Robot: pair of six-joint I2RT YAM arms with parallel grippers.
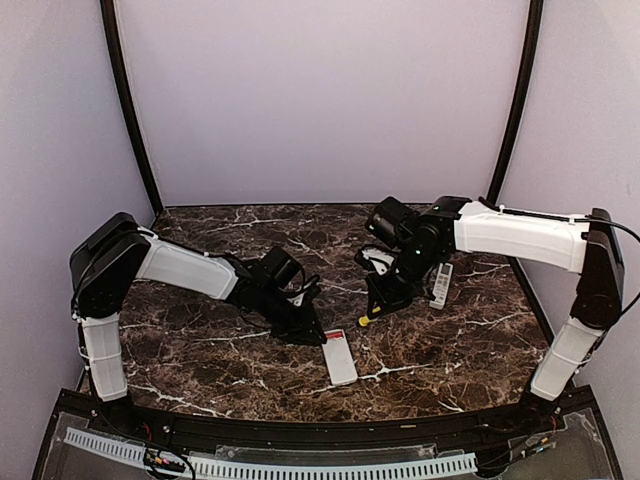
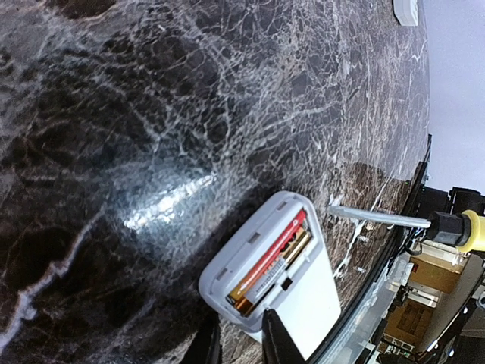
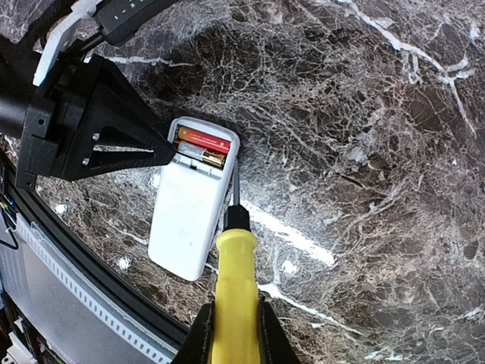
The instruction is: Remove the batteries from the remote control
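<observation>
The white remote control point(image 1: 341, 362) lies back side up on the table, its battery compartment uncovered. Inside sit a red battery point(image 3: 203, 139) and a black-and-gold battery point(image 3: 201, 155), side by side. My left gripper is shut on the remote's edge beside the compartment; its fingers point(image 2: 276, 337) show low in the left wrist view. A yellow-handled screwdriver point(image 3: 236, 265) is in my right gripper point(image 1: 374, 298), which is shut on the handle. The metal shaft point(image 2: 371, 215) points at the remote's compartment end, its tip close beside the outer side wall, outside the compartment.
Another white remote point(image 1: 441, 285) lies at the right, in front of the right forearm. The dark marbled table point(image 1: 230, 370) is bare around the held remote. A rail point(image 1: 320, 468) runs along the front edge.
</observation>
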